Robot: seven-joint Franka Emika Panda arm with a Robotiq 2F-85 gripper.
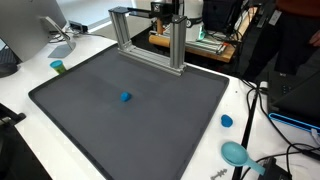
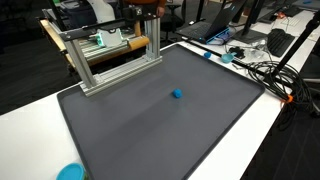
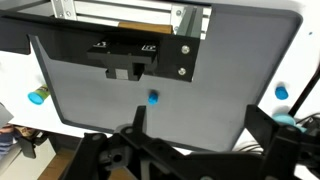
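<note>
A small blue piece (image 1: 126,97) lies on the dark grey board (image 1: 95,125); the second exterior view shows the same blue piece (image 2: 177,94) right of the board's middle. In the wrist view, the blue piece (image 3: 153,97) appears just beyond my left finger. My gripper is open, its dark fingers (image 3: 258,125) wide apart with only bare board between them. It stays over the board, clear of the blue piece. In the exterior views I cannot make out the fingertips.
A frame with a black crossbar (image 3: 115,50) stands at one board edge. Off the board are a second blue piece (image 1: 227,121), a turquoise scoop (image 1: 240,155) near dark cables, and a green-and-blue cup (image 1: 57,67). Most of the board is bare.
</note>
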